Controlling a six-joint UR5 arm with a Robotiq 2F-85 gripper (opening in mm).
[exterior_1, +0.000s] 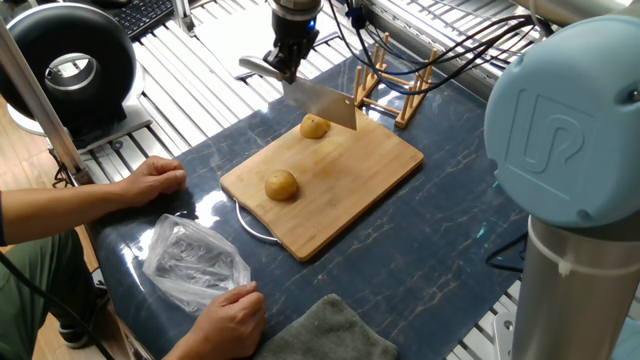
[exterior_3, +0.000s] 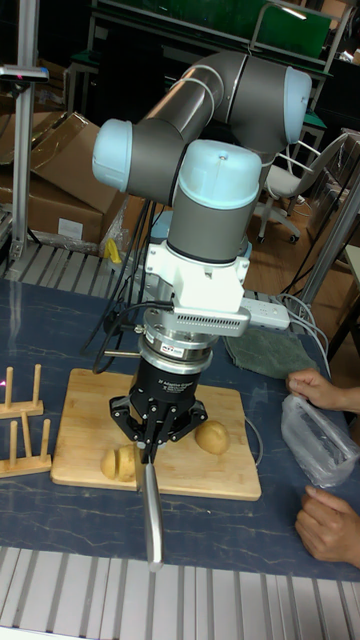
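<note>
My gripper (exterior_1: 287, 72) is shut on the handle of a broad metal cleaver (exterior_1: 322, 103). The cleaver's blade hangs over the far edge of the wooden cutting board (exterior_1: 345, 185), close to one potato (exterior_1: 314, 126). Nearer the board's handle end rests a second potato (exterior_1: 282, 185). From exterior view 3, the gripper (exterior_3: 156, 435) points down and the cleaver's handle (exterior_3: 153, 517) sticks out toward the camera. A potato (exterior_3: 111, 464) beside the blade there shows a line across it, perhaps a cut. Whether the blade touches it cannot be told.
A person's hands (exterior_1: 232, 318) rest at the table's left side around a clear plastic bag (exterior_1: 195, 262). A grey cloth (exterior_1: 328, 332) lies at the near edge. Behind the board stands a wooden peg rack (exterior_1: 395, 88). The table right of the board is clear.
</note>
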